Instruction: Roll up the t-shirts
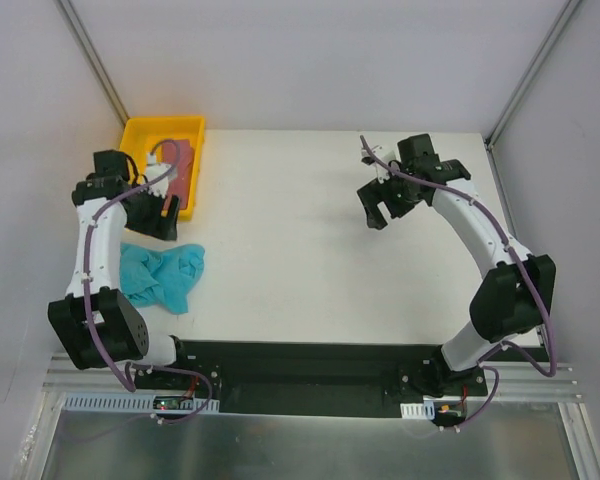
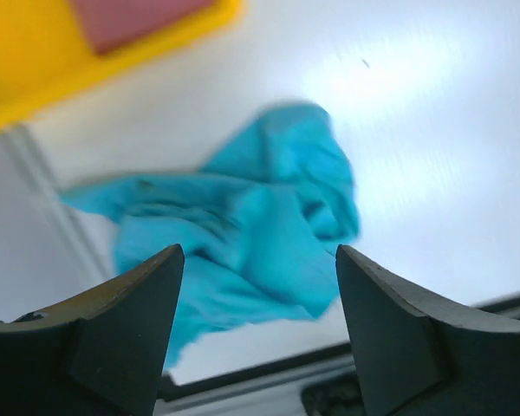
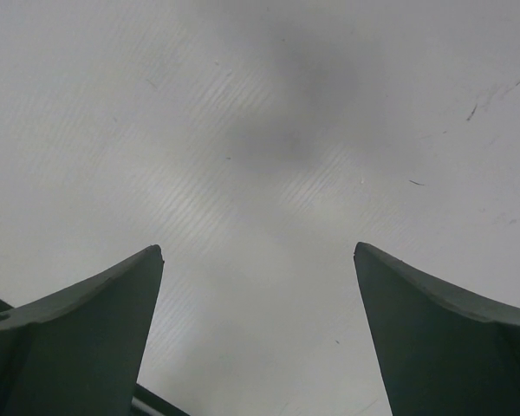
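Observation:
A crumpled turquoise t-shirt lies at the table's front left; the left wrist view shows its loose folds between and beyond the fingers. My left gripper hovers just behind this cloth with its fingers apart and empty. In the yellow tray at the back left rests a folded dark red cloth, partly hidden by the left arm. Over bare table on the right, my right gripper is open; only white surface appears between its fingers.
The white table is clear through its middle and right. Grey walls stand close on the left, back and right. A dark strip runs along the front edge.

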